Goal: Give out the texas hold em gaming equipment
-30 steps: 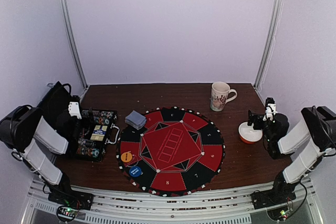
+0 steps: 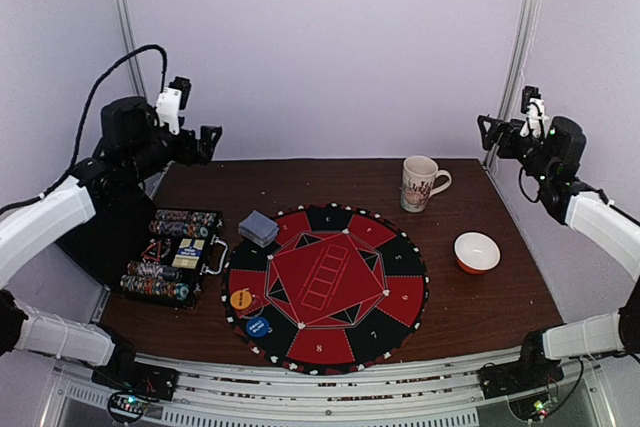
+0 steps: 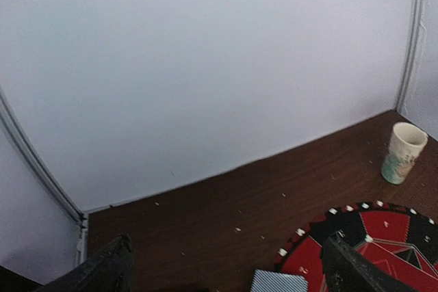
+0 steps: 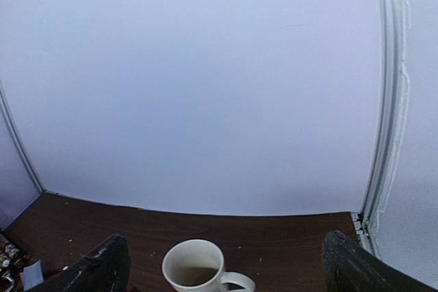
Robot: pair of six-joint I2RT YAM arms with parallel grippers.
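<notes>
A round red-and-black poker mat lies mid-table, with an orange button and a blue button at its left. A stack of blue cards sits at its upper-left edge, also low in the left wrist view. Left of it, an open black case holds several rows of chips and card boxes. My left gripper is raised above the case's back, open and empty. My right gripper is raised near the back right corner, open and empty.
A mug stands behind the mat to the right; a white-and-red bowl sits right of the mat. The back left of the table is clear. Walls enclose the sides and back.
Both arms have risen from low over the case and the bowl to high up, uncovering them. The objects on the table lie where they were.
</notes>
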